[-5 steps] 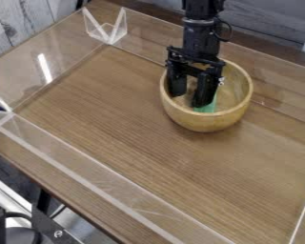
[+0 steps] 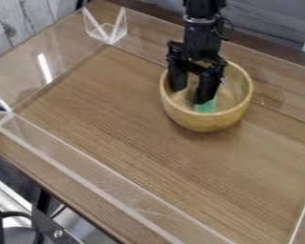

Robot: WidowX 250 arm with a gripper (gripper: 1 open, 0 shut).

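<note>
A round tan wooden bowl (image 2: 205, 118) stands at the upper middle of the camera view. My black gripper (image 2: 193, 74) reaches down from the top into it, its fingers spread open over the inside. A green object (image 2: 206, 105) lies in the bowl, partly hidden by the dark fingers. Whether the fingers touch it, I cannot tell.
A clear, angular plastic piece (image 2: 106, 26) sits at the upper left. The wooden tabletop (image 2: 130, 172) is bare to the left and in front of the bowl. Dark cables and hardware are at the lower left edge.
The gripper has shifted slightly within the bowl; the bowl stays in about the same place.
</note>
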